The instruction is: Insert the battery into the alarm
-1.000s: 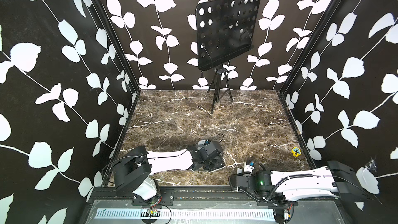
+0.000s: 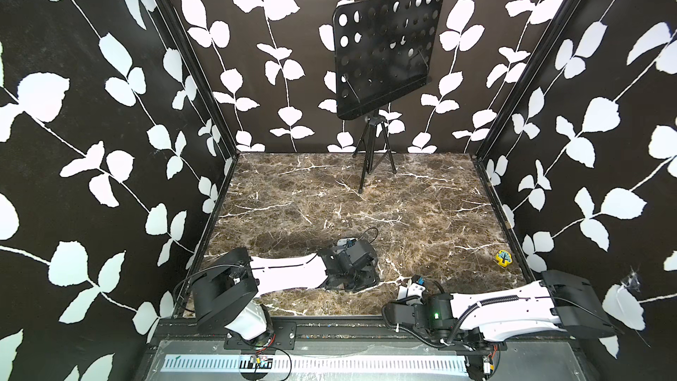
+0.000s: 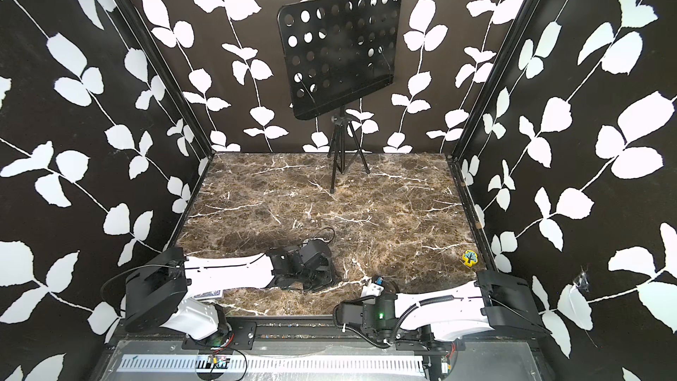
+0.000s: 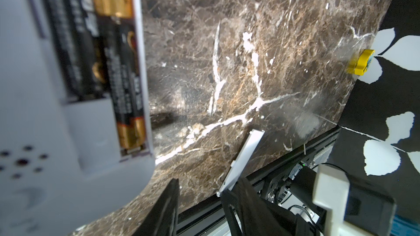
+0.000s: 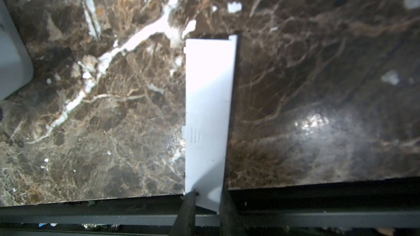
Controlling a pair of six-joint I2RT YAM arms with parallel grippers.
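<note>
The white alarm (image 4: 35,126) fills the left of the left wrist view, its battery bay open with black-and-gold batteries (image 4: 70,35) in it; its corner shows in the right wrist view. My left gripper stands part open beside it, nothing seen between its fingers. A white battery cover (image 5: 207,113) lies on the marble table near the front edge. My right gripper has its fingertips either side of the cover's near end; whether they grip it is unclear.
A yellow object (image 2: 503,258) lies at the right edge of the table (image 2: 423,211). A black music stand (image 2: 380,56) stands at the back. The middle and back of the table are mostly clear.
My right arm has moved slightly left, toward the table's middle, over the last second. The left arm looks unchanged.
</note>
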